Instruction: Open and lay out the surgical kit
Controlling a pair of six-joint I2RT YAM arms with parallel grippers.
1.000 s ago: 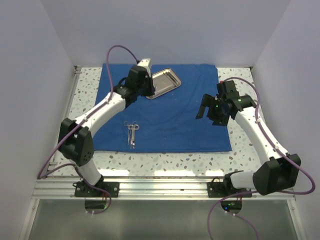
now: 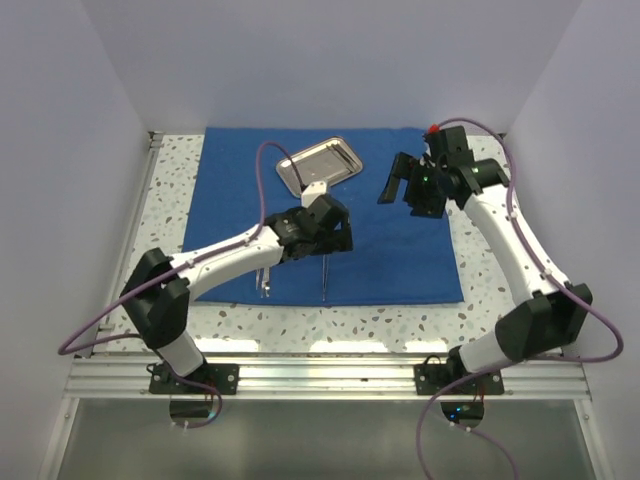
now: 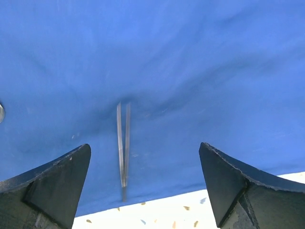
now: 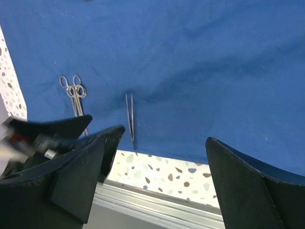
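Observation:
A blue drape (image 2: 390, 270) covers the speckled table. Long tweezers (image 2: 325, 280) lie on it in the lower middle, alone below my left gripper (image 2: 330, 236), which is open and empty, as the left wrist view shows. Scissor-like instruments (image 4: 77, 95) lie to their left, partly hidden by the left arm in the top view. A metal tray (image 2: 319, 165) at the back holds slim dark items. My right gripper (image 2: 398, 178), open and empty, hangs over the right part of the drape.
The drape's right part is bare. A speckled table margin (image 2: 160, 180) shows at the drape's left, right and front, with walls at back and sides and a metal rail (image 2: 330, 372) along the front.
My left gripper came down from beside the tray to the lower middle and has lifted off the tweezers, which now lie there. The right gripper has shifted slightly toward the back.

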